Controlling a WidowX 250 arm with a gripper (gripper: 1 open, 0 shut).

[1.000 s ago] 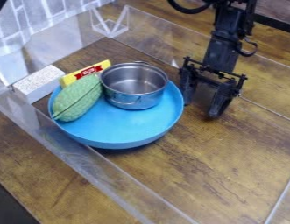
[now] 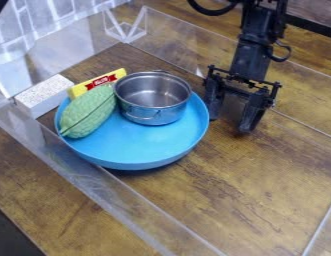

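My black gripper [image 2: 240,104] stands low over the wooden table, just right of a blue round tray [image 2: 128,150]. Its fingers look spread apart, and nothing clear shows between them. On the tray are a steel pot [image 2: 152,110], a green corn-like object [image 2: 88,111] lying along the left side and a yellow box with a red label [image 2: 98,82] at the back left.
A white speckled block [image 2: 44,93] lies left of the tray. Clear plastic walls edge the area at left and back. The wooden table [image 2: 255,190] is bare at the right and front.
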